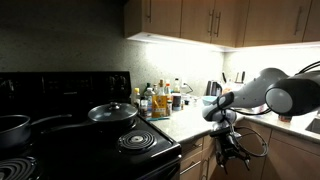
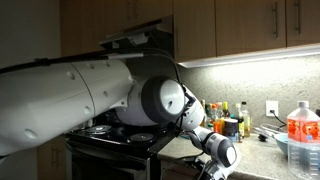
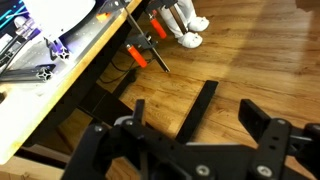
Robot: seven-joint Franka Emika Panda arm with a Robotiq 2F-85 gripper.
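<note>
In exterior view 1 my gripper [image 1: 231,157] hangs low in front of the wooden cabinet fronts, to the right of the stove, pointing down. The wrist view shows its two dark fingers [image 3: 125,138] spread wide apart at the lower edge, with nothing held between them. A wooden-edged table [image 3: 73,78] stands at the upper left of that view, holding several metal parts [image 3: 35,73]. Beyond the gripper lies a wood-coloured surface [image 3: 250,65] with a short black bar [image 3: 197,112] across it.
The black stove [image 1: 95,150] carries a lidded pan [image 1: 113,112]. Several bottles [image 1: 162,98] crowd the counter's back, and a large clear bottle with a red label [image 2: 302,135] stands at the right. Orange-handled items [image 3: 137,56] and a white object [image 3: 188,32] appear beyond the table.
</note>
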